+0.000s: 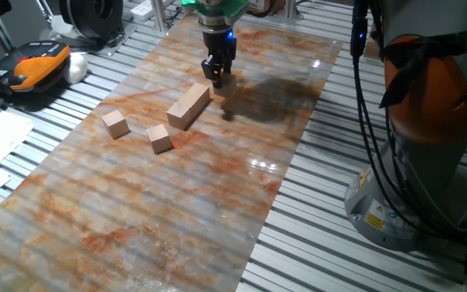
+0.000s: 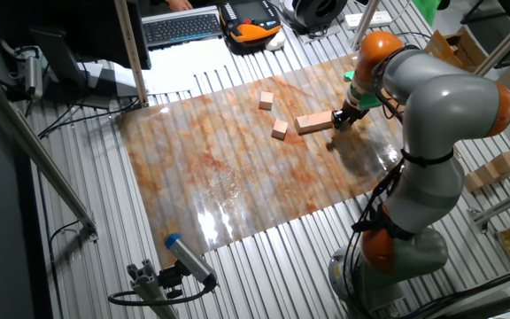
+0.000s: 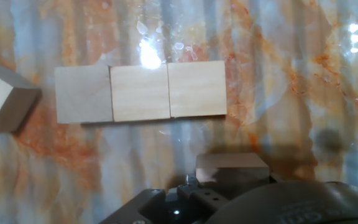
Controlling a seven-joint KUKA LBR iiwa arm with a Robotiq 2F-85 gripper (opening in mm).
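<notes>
Three light wooden cubes stand in a straight touching row (image 3: 140, 93), which looks like one long bar (image 1: 189, 106) in exterior view 1. Two loose cubes, one farther left (image 1: 115, 124) and one nearer (image 1: 159, 139), lie apart from it. Past the row's far end, my gripper (image 1: 216, 79) is low over the table, fingers down, beside another wooden cube (image 1: 226, 86). In the wrist view this cube (image 3: 232, 167) shows behind the dark gripper parts, which cover its lower side. Whether the fingers grip it cannot be made out.
The marbled board (image 1: 136, 219) is clear toward the front. An orange-and-black device (image 1: 27, 69) and a keyboard (image 2: 182, 28) lie beyond its edge. More wooden blocks (image 2: 494, 171) sit off the board near the arm. A camera on a post (image 2: 189, 257) stands at the board's edge.
</notes>
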